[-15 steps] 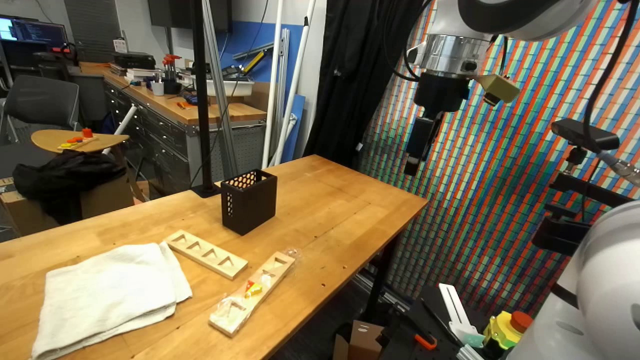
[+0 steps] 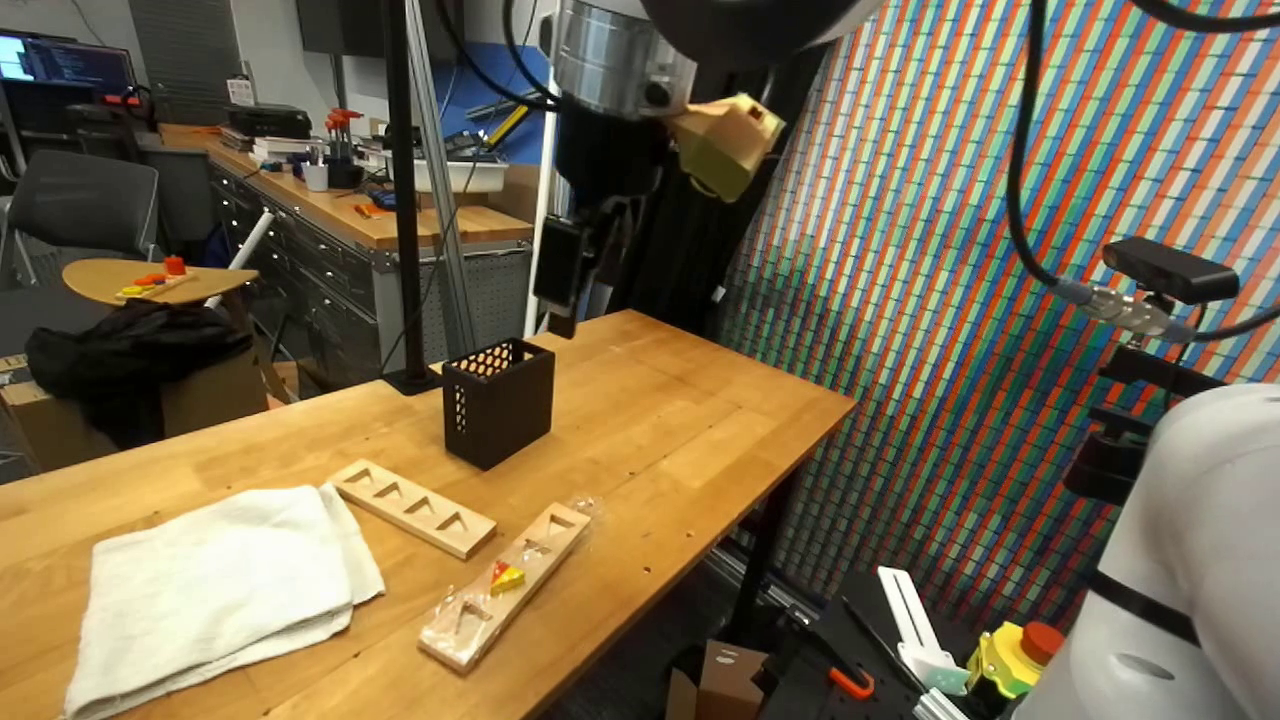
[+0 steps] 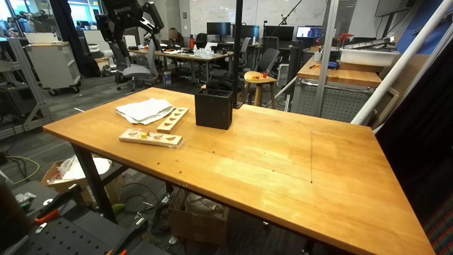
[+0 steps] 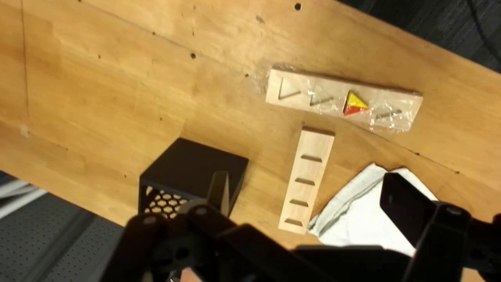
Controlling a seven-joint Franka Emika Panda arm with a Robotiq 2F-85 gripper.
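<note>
My gripper (image 3: 141, 47) hangs high above the table with its two fingers spread and nothing between them. In the wrist view, one finger (image 4: 218, 190) overlaps the black box (image 4: 195, 162) and the other finger (image 4: 404, 206) covers part of the white cloth (image 4: 359, 218). Between them lies a bare wooden strip (image 4: 305, 169) with several angled notches. A second wooden strip (image 4: 300, 87), wrapped in clear plastic, rests nearer the table edge. One of its notches holds a yellow and red piece (image 4: 355, 102). The box has a honeycomb side (image 4: 164, 202); its inside is mostly hidden.
Beyond the box, the wooden table (image 3: 293, 174) is wide and bare. A black upright post (image 2: 405, 216) stands at the back edge, close behind the box. The folded cloth (image 2: 228, 576) takes up the end of the table near the strips.
In exterior view 1, the arm and gripper have swung left, from beside the patterned wall to above the black box area. The strips, cloth and box have stayed put.
</note>
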